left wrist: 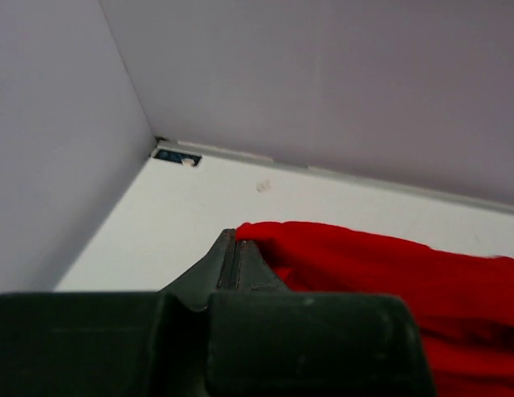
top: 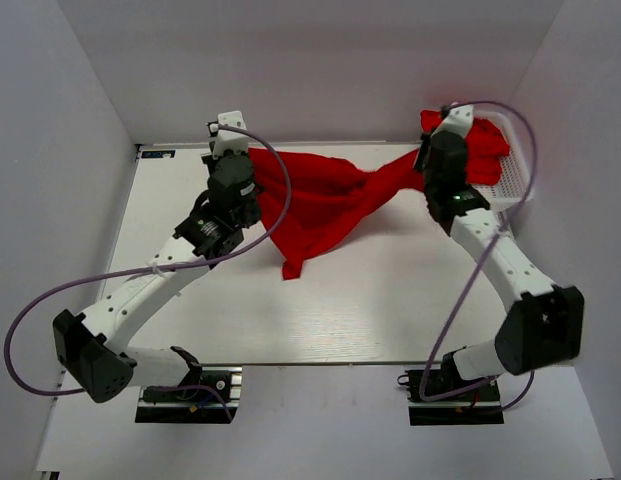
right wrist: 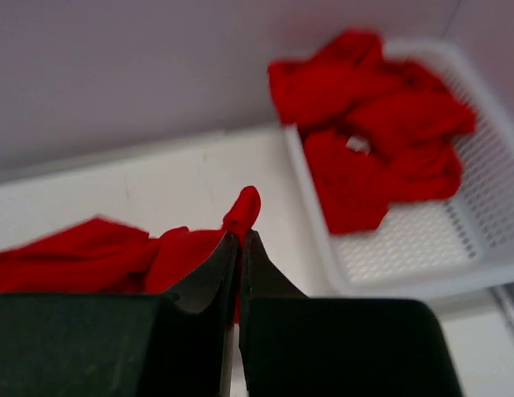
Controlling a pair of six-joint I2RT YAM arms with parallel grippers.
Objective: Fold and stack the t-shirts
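A red t-shirt point(top: 325, 195) hangs stretched between my two grippers in the top view, its lower point dangling over the table. My left gripper is shut on one part of it, with the cloth trailing off to the right in the left wrist view. At the other end, my right gripper has its fingertips closed on a red corner that pokes up above them. More red shirts point(right wrist: 381, 124) lie crumpled in the white basket point(right wrist: 319, 223). Whether the lower edge touches the table cannot be told.
The basket stands at the back right, close beyond the right gripper. Bare white table point(top: 360, 310) lies in front of the hanging shirt and to its left. Walls point(top: 290, 70) rise at the back and both sides.
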